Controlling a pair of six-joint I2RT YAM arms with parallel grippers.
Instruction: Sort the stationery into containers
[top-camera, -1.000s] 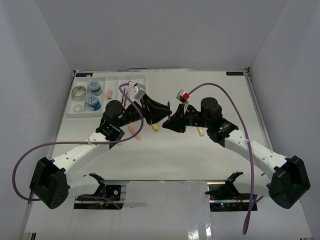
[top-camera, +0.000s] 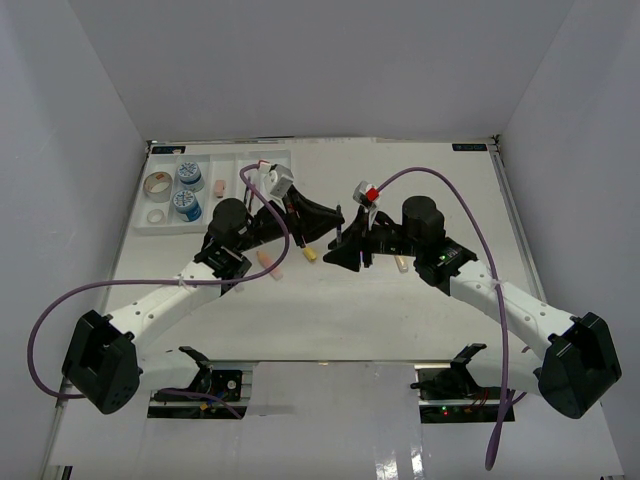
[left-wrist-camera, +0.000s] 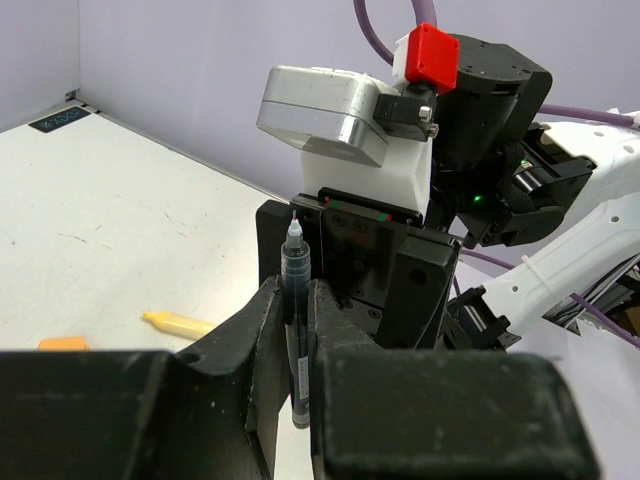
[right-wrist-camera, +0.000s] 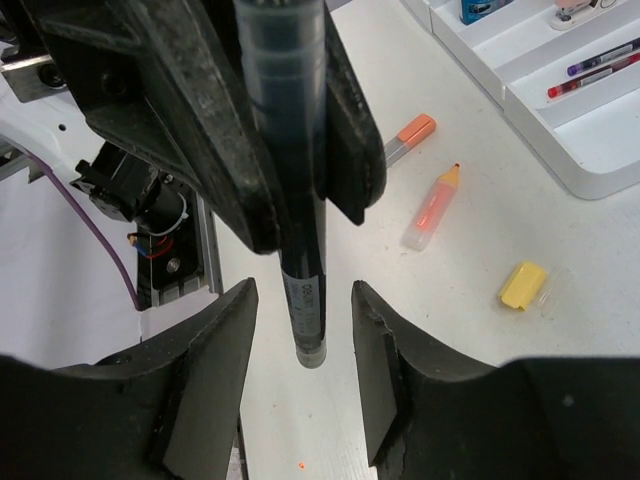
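A dark pen (left-wrist-camera: 296, 265) stands nearly upright, tip up, with my left gripper shut on it around the middle. Its clear lower end (right-wrist-camera: 306, 320) hangs between the spread fingers of my right gripper, with a visible gap to each side. In the top view, both grippers meet above the table's middle. The white compartment tray (top-camera: 175, 229) lies at the back left; a purple pen (right-wrist-camera: 603, 57) and a red pen (right-wrist-camera: 595, 75) lie in one of its compartments.
Loose on the table lie an orange-capped marker (right-wrist-camera: 410, 137), an orange-pink marker (right-wrist-camera: 433, 208), a yellow-capped item (right-wrist-camera: 523, 286) and a yellow crayon-like stick (left-wrist-camera: 180, 324). Tape (top-camera: 158, 186) and blue-labelled jars (top-camera: 187, 205) sit in the tray. The front table is clear.
My right gripper's fingers have spread apart around the pen's lower end; earlier they were together. The left gripper, still with the pen, has shifted very slightly right.
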